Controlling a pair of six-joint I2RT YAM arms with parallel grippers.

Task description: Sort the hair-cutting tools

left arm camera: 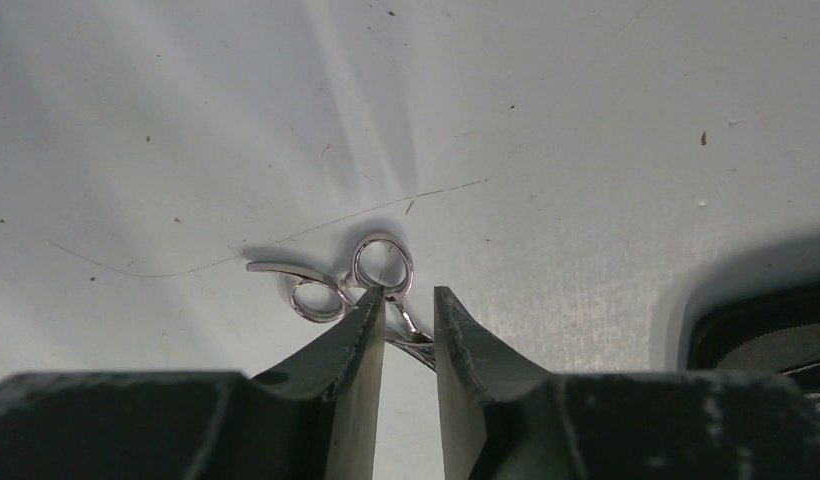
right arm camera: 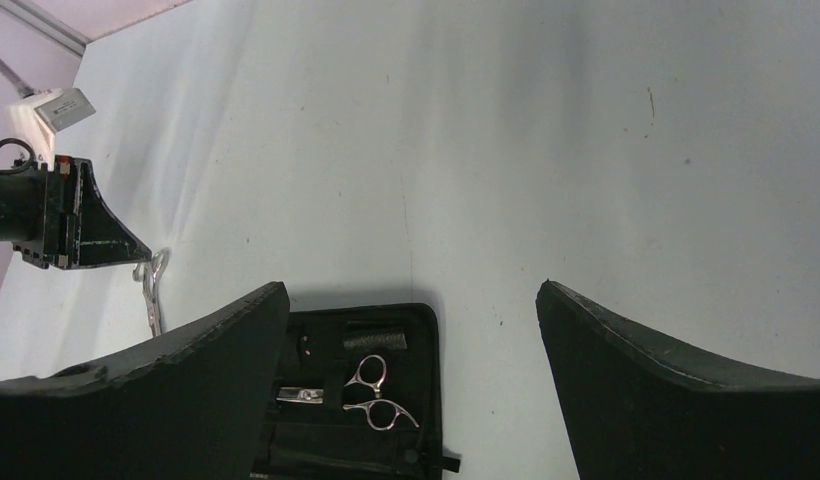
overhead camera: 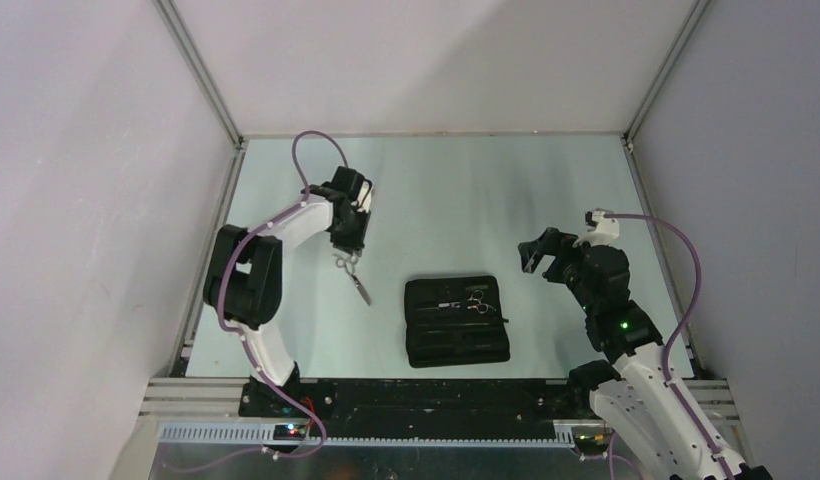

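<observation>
A pair of silver scissors [overhead camera: 358, 287] lies on the pale table at the left, handle rings toward the back. In the left wrist view its rings [left arm camera: 383, 262] show beyond my left gripper, whose fingers stand part open with a gap between them. The shanks pass across that gap and the blades are hidden by the right-hand finger; I see no firm grip on them. Another pair of scissors [right arm camera: 377, 393] rests strapped in the open black case [overhead camera: 456, 350]. My right gripper is wide open and empty, above the table right of the case.
A black comb-like piece [right arm camera: 375, 339] sits in the case beside its scissors. A small dark tab [right arm camera: 451, 464] sticks out at the case's edge. The table's middle and back [overhead camera: 436, 200] are bare, between side walls.
</observation>
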